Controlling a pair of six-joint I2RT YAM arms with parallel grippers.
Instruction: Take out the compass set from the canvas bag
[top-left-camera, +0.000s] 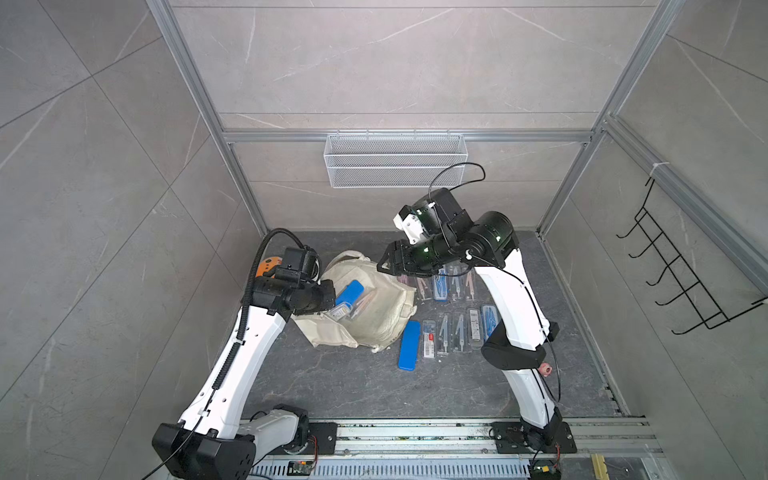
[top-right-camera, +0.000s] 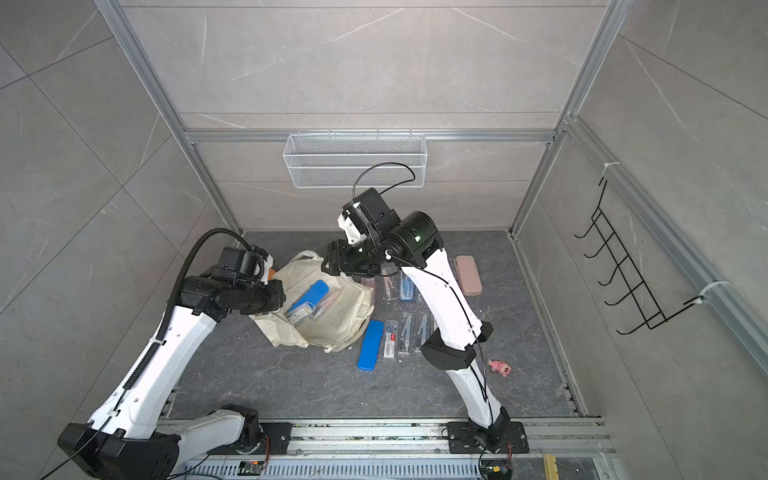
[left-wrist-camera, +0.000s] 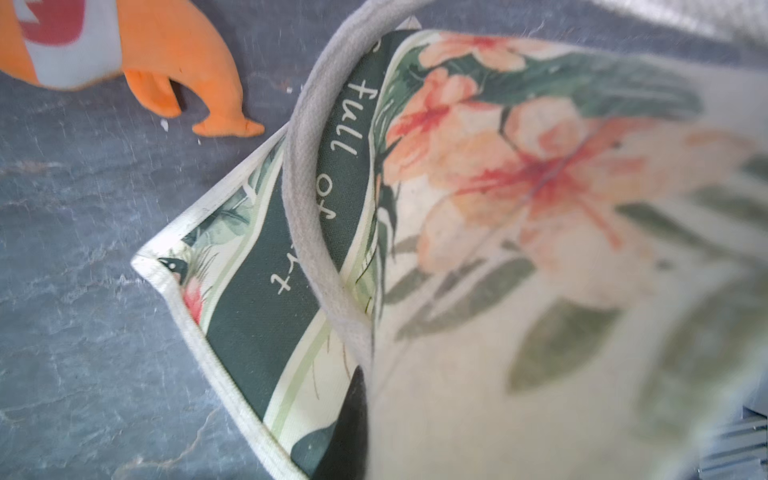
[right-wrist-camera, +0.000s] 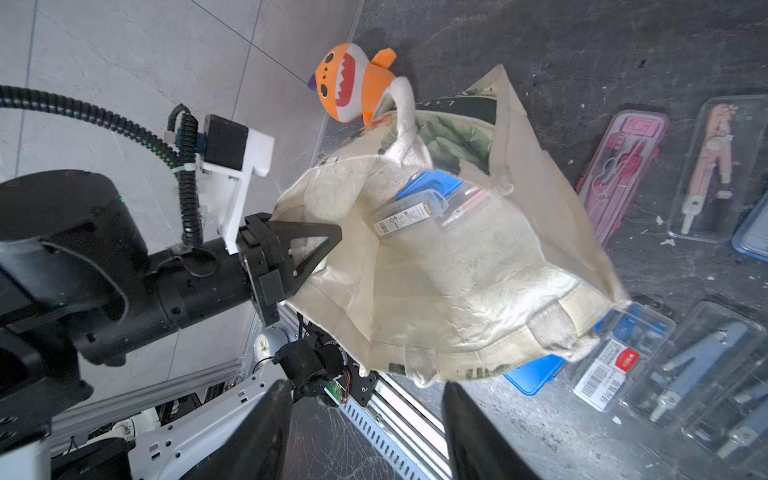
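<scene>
The cream canvas bag (right-wrist-camera: 448, 288) lies open on its side, its inner face showing in the right wrist view. Inside are a blue case (top-left-camera: 349, 292) and clear plastic cases, one with a barcode label (right-wrist-camera: 401, 216). My left gripper is shut on the left side of the bag's mouth, holding it up; floral cloth fills the left wrist view. My right gripper hangs above the bag, fingers apart, with nothing seen between them.
Several compass sets (right-wrist-camera: 692, 368) and a blue case (top-left-camera: 408, 344) lie right of the bag. An orange plush toy (right-wrist-camera: 352, 84) sits left of it; a pink figure (top-right-camera: 498, 367) lies at the right.
</scene>
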